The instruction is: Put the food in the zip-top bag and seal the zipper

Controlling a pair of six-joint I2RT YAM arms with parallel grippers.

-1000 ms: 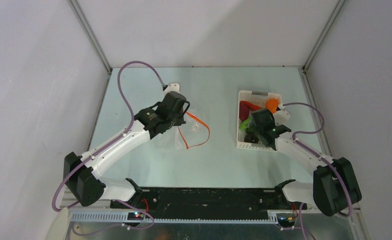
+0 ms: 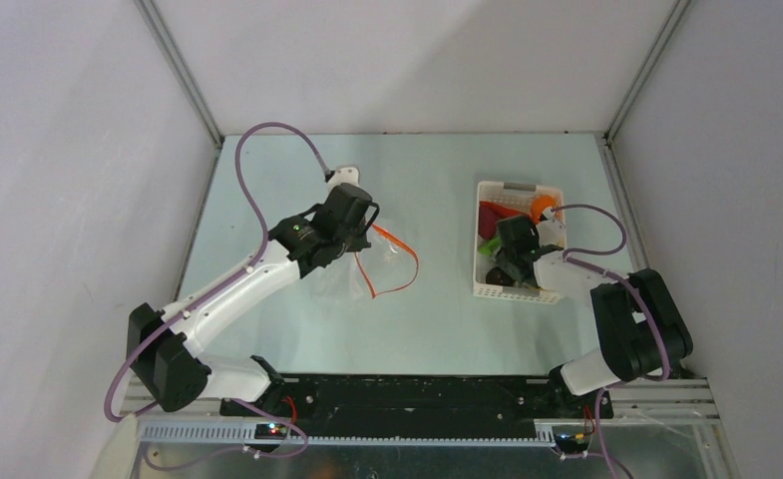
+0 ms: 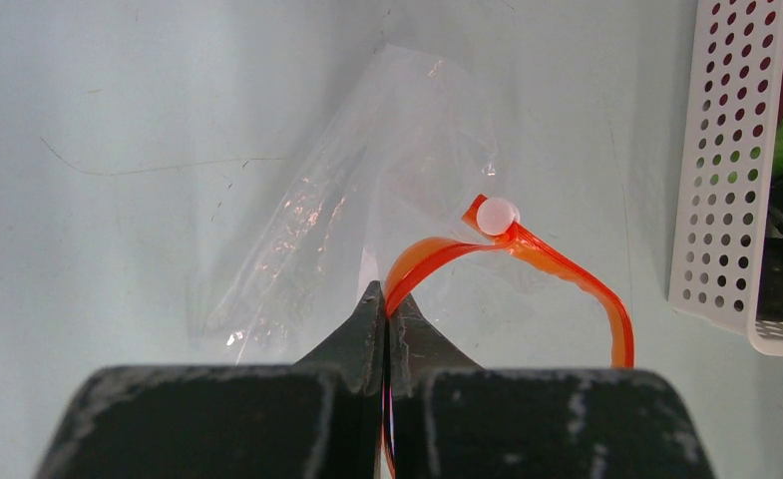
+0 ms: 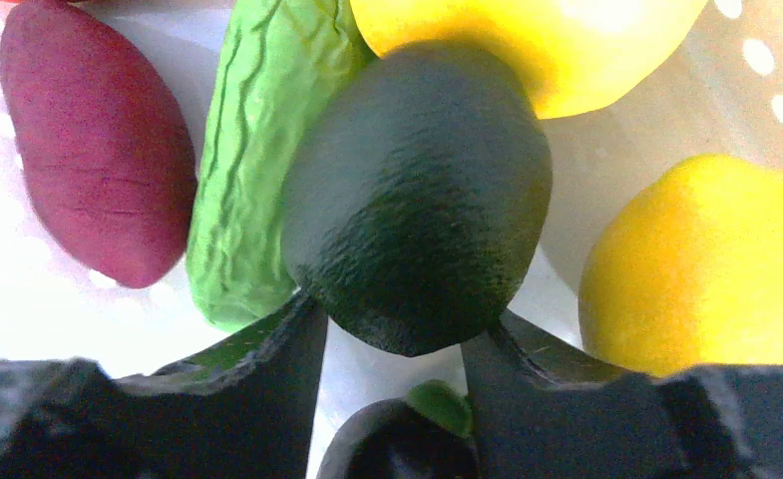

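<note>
My left gripper is shut on the orange zipper edge of the clear bag, which lies on the table with its orange-rimmed mouth partly spread. My right gripper is down inside the white basket, its fingers apart at either side of the lower end of a dark green avocado; whether they grip it is unclear. Beside it lie a green cucumber, a purple sweet potato, two yellow items and a dark item low between the fingers.
The basket stands at the right of the table, apart from the bag, with red and orange food at its back. The table's front middle and back are clear. Walls border the sides and back.
The right arm has shifted and bent, its elbow moving toward the back left, while its gripper moved slightly within the basket. The left arm and bag look unchanged.
</note>
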